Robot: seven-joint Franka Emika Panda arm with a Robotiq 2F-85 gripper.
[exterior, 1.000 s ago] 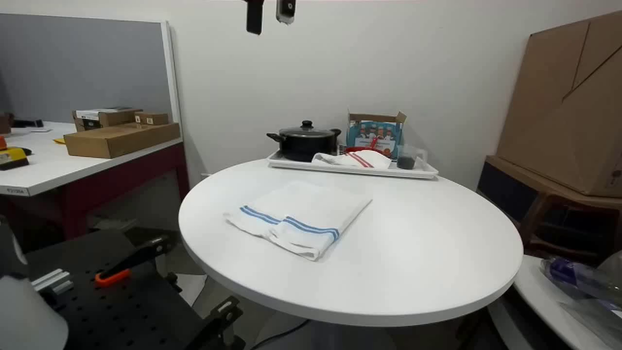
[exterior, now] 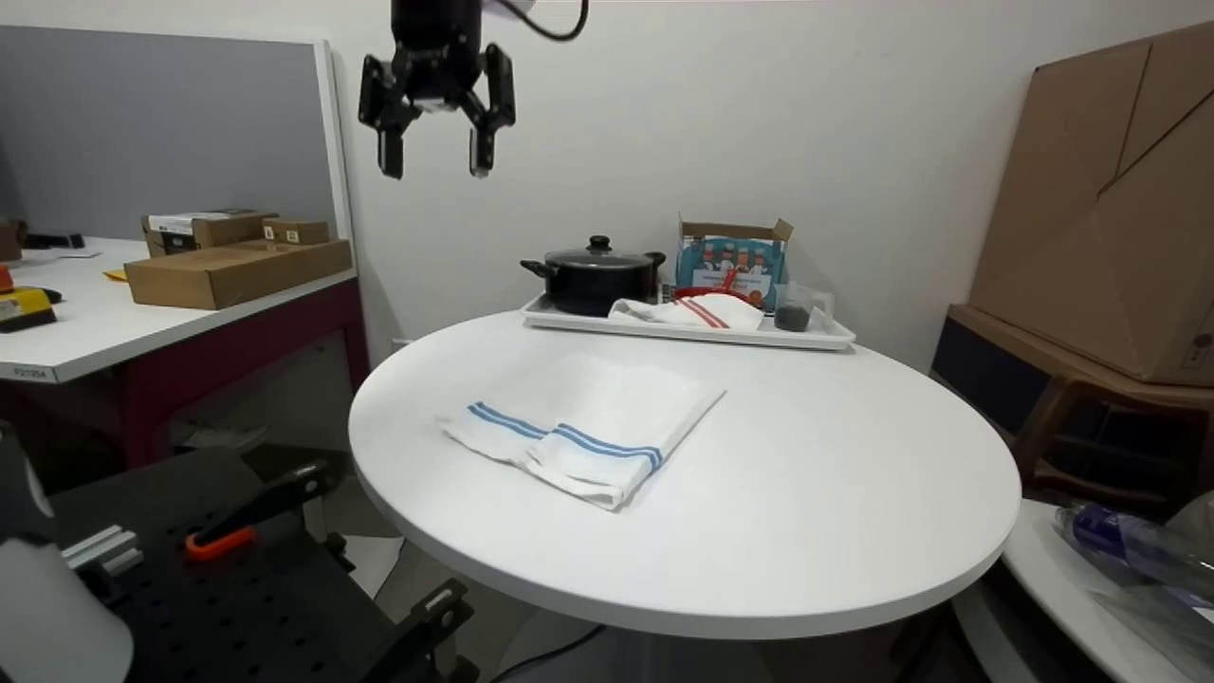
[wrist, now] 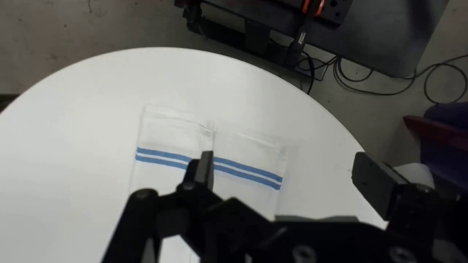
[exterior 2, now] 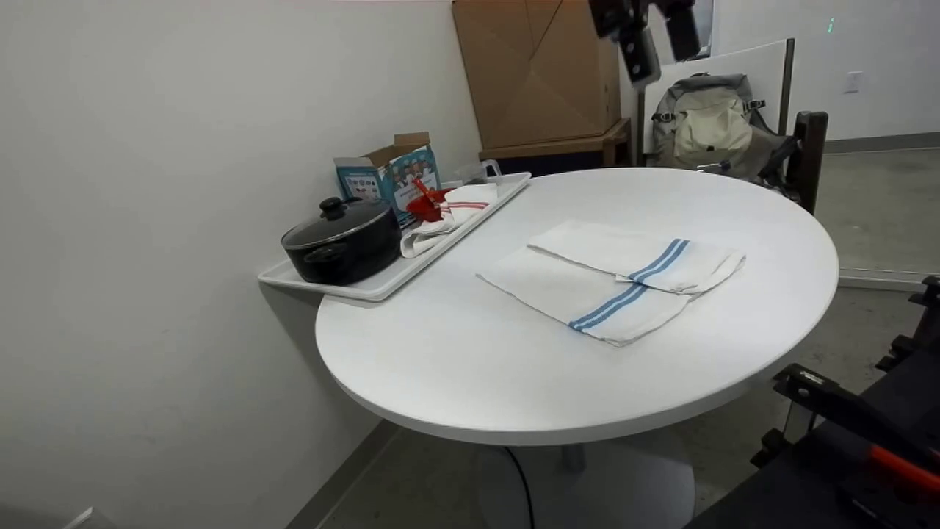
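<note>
A white towel point(exterior: 586, 427) with blue stripes lies folded flat on the round white table point(exterior: 819, 501). In exterior view 2 the towel point(exterior 2: 608, 282) shows one layer laid over part of another. High above the table, my gripper point(exterior: 435, 159) is open, its fingers wide apart with nothing between them. The wrist view looks down past the gripper; its left finger point(wrist: 204, 171) covers part of the towel point(wrist: 245, 151). Only the fingers' lower part of the gripper point(exterior 2: 662, 53) shows at the top of exterior view 2.
At the table's back edge a white tray point(exterior: 558, 320) carries a black lidded pot point(exterior: 597, 277), a red-striped cloth point(exterior: 694, 312), a blue box point(exterior: 734, 260) and a clear cup point(exterior: 797, 309). The table's right side is clear.
My gripper has come down and moved left in exterior view 1, and its fingers now appear farther apart. The towel and tray things look unmoved.
</note>
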